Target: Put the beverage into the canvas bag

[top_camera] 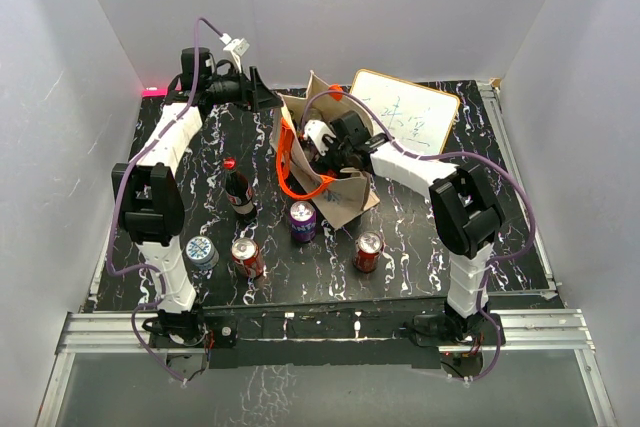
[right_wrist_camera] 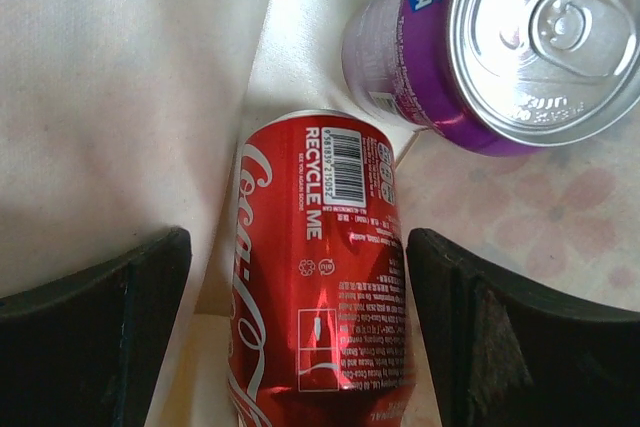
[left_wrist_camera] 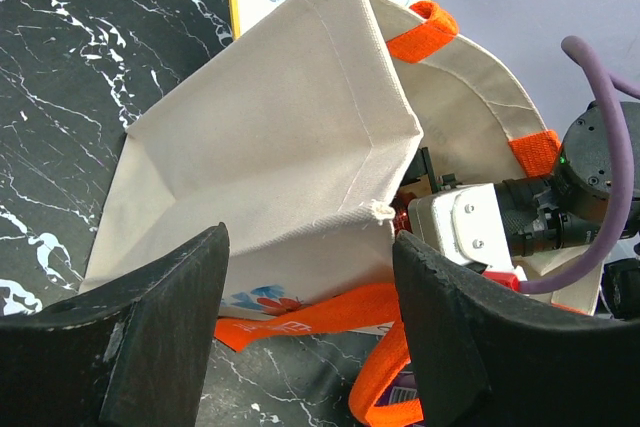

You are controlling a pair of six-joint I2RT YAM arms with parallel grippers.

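Note:
The canvas bag [top_camera: 340, 197] with orange handles stands at back centre. My left gripper is parted around its left rim, whether closed on it unclear. My right gripper is down inside the bag, open around a red Coke can [right_wrist_camera: 318, 217]; a purple Fanta can [right_wrist_camera: 420, 67] lies beside it. Outside stand a cola bottle [top_camera: 240, 194], a purple can [top_camera: 303, 223], two red cans [top_camera: 248, 259], and a short silver can [top_camera: 202, 253].
A whiteboard [top_camera: 420, 112] lies behind the bag at right. The table's front right is mostly clear; grey walls surround it.

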